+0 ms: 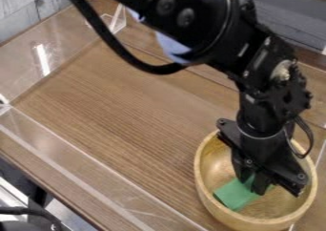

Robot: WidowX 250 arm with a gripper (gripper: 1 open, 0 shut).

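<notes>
My black gripper [254,178] is down inside a yellow bowl [214,163] at the lower right of the camera view, with its fingers over a green object [235,194] lying in the bowl. The green object is partly hidden behind the fingers. I cannot tell whether the fingers are closed on it.
A wide wooden surface [114,115] is clear to the left, with clear plastic along its left and front edges. A blue part of the arm shows at the back.
</notes>
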